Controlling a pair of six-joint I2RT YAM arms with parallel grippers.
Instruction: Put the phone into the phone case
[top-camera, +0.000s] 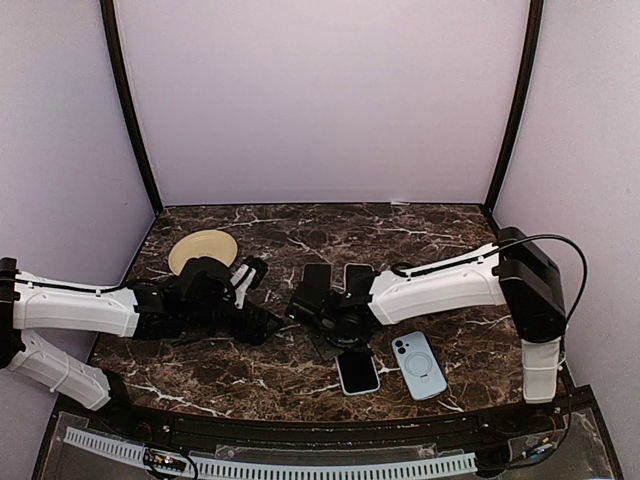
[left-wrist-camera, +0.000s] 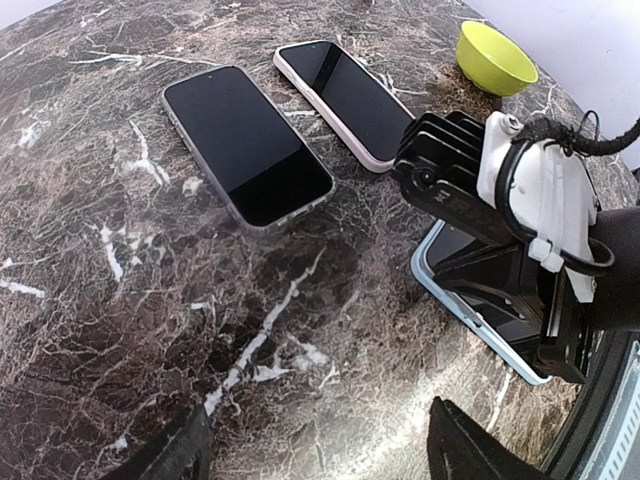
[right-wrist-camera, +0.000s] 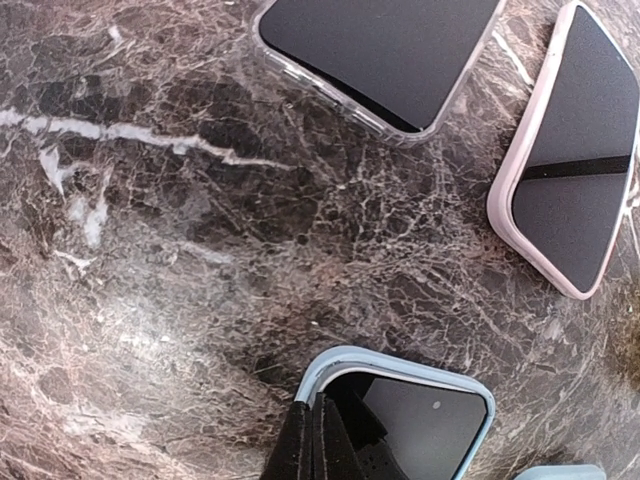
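Observation:
A black-screened phone with a light blue rim (top-camera: 358, 374) lies at the front middle; in the right wrist view the phone (right-wrist-camera: 410, 430) appears with a light blue edge around it. My right gripper is shut, its fingertips at that phone's left rim near the upper corner, nothing seen between them. A light blue case or phone back (top-camera: 420, 365) with a ring lies to its right, face down. My left gripper stands open over bare table, left of the blue-rimmed phone, nothing between its fingers.
Two more phones, a grey-rimmed one (left-wrist-camera: 248, 140) and a pink one (left-wrist-camera: 345, 95), lie behind. A yellow bowl (left-wrist-camera: 495, 60) is at the back right, a cream plate (top-camera: 203, 245) at the back left. The front left table is clear.

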